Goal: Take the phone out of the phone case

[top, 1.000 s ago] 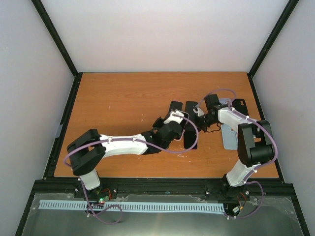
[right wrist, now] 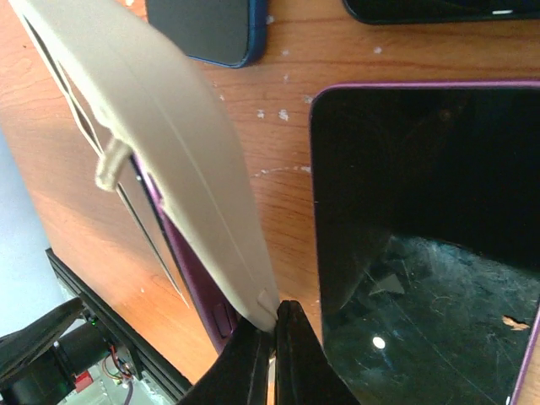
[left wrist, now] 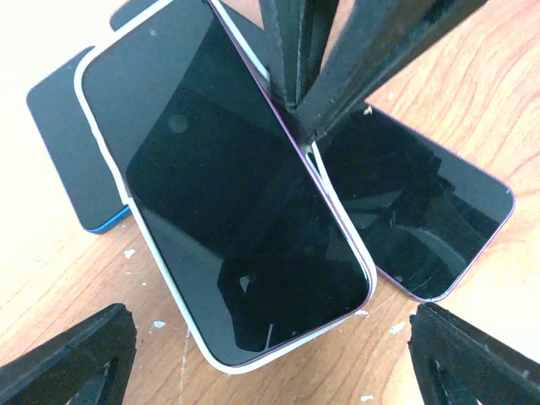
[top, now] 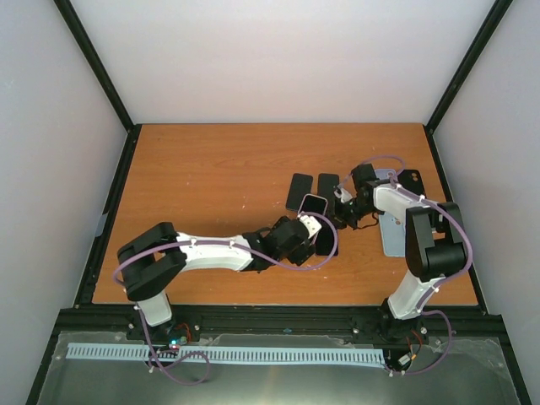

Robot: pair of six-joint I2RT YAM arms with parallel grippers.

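A black-screened phone (left wrist: 240,198) sits in a pale case (left wrist: 163,272), raised and tilted above the table. My right gripper is shut at the case's long side, pinching its thin rim, which bows a little away from the phone there. In the right wrist view the pale side rim of the case (right wrist: 190,160) rises from the fingertips, with a purple phone edge (right wrist: 198,283) beside it. At the phone's lower end my left gripper stands open, one finger to each side and neither touching it. From above, the left gripper (top: 314,236) partly covers the phone (top: 314,205).
Dark phones lie close by: one under the right gripper's side (left wrist: 422,207), another behind on the left (left wrist: 72,143). At the right, a light blue phone (top: 393,236) lies under my right arm. The table's left half (top: 186,181) is otherwise clear.
My left gripper has moved to the phone's near end, uncovering more of the phone. The right arm has stayed in place at the case.
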